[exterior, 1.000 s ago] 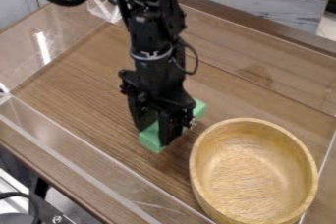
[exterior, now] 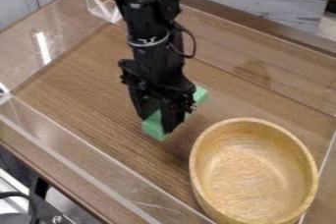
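My black gripper (exterior: 160, 100) hangs over the middle of the wooden tray, shut on a green object (exterior: 156, 125), which sticks out below and to the right of the fingers. The object's full shape and the fingertips are partly hidden by the gripper body. A pale yellow round bowl (exterior: 253, 174) lies at the lower right, just right of and nearer than the gripper.
The wooden surface (exterior: 66, 81) is clear to the left and at the back right. Clear plastic walls edge it, with a light grey wood-patterned backdrop (exterior: 262, 2) behind. Black cables lie outside at the lower left.
The gripper and the green object have moved away from the camera, toward the back of the tray. The bowl stays in place.
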